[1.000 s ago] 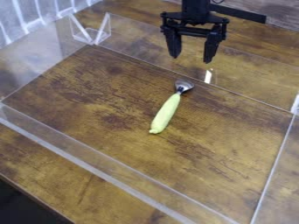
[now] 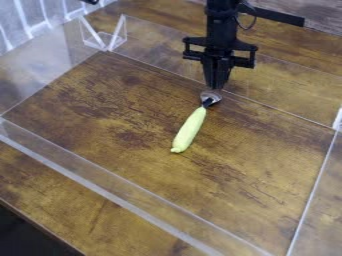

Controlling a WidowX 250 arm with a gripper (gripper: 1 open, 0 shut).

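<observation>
A long pale yellow-green object, like a corn cob (image 2: 189, 130), lies diagonally on the wooden surface, with a small dark-and-silver piece (image 2: 210, 99) at its upper end. The black gripper (image 2: 215, 84) points down just above that upper end, its fingers close together. I see nothing between them, and whether it touches the piece below is unclear.
Clear acrylic walls surround the wooden work area (image 2: 100, 110), with a white triangular bracket (image 2: 104, 38) at the back left. The surface around the object is otherwise clear.
The gripper has moved down toward the upper end of the pale object, and its fingers have closed from a wide spread. The object has not visibly moved.
</observation>
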